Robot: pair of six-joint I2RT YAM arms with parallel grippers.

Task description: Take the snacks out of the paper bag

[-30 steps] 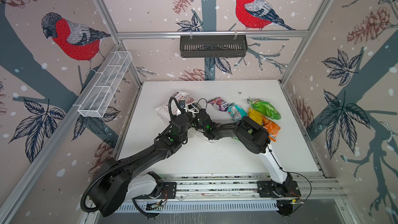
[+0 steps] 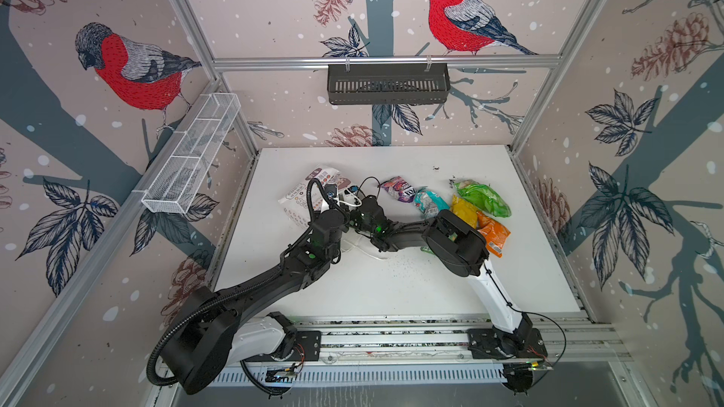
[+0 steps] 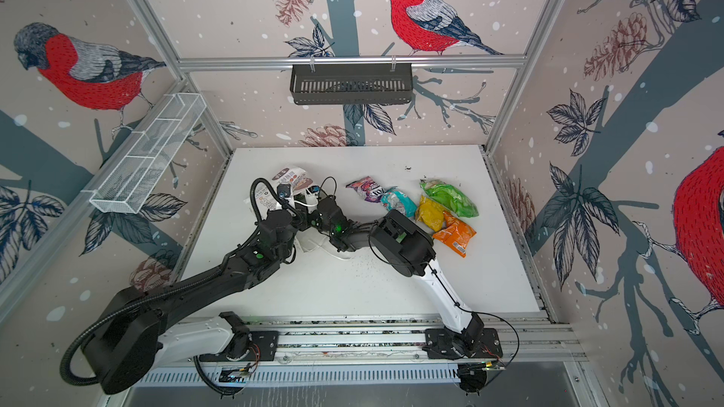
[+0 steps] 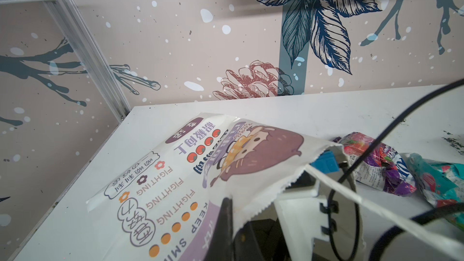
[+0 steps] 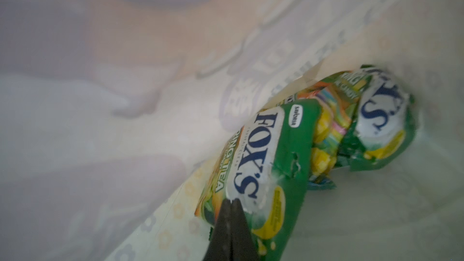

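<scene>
The printed paper bag lies at the left of the table, with both arms meeting at its mouth. My left gripper is shut at the bag's rim, where the thin paper edge appears to pass at its fingers. My right gripper is inside the bag, shut, over a green FOX'S candy packet. A second FOX'S packet lies behind it, deeper in the bag. Whether anything thin is between either gripper's fingers is hard to see.
Loose snacks lie right of the bag: purple, teal, green, yellow, orange. A white wire basket hangs on the left wall, a dark rack at the back. The front of the table is mostly clear.
Both arms have shifted slightly since about a second ago, and the bag has moved a little with them. The loose snacks show no clear movement.
</scene>
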